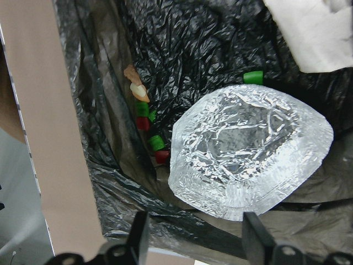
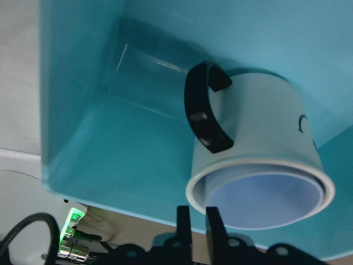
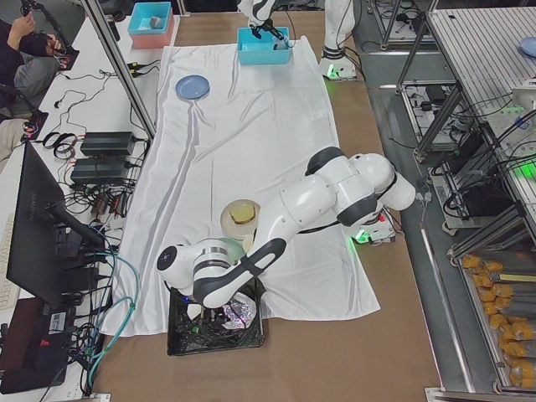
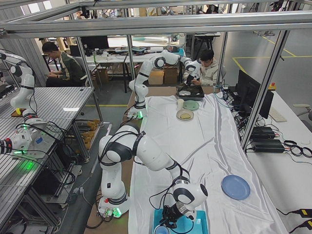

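Observation:
My left gripper stands open above a black-lined bin (image 3: 213, 339). In it lie a crumpled foil tray (image 1: 248, 154), a white tissue (image 1: 309, 30) and small red and green scraps (image 1: 253, 77). My right gripper is at a light blue bin (image 4: 197, 219), its fingers close together just beside a white mug (image 2: 248, 127) with a black handle and a second cup nested inside.
A plate with a yellow sponge-like piece (image 3: 242, 213), a green plate (image 4: 190, 106) and a cup (image 4: 180, 104) sit near the black bin. A blue plate (image 4: 235, 187) lies on the white cloth, whose middle is clear.

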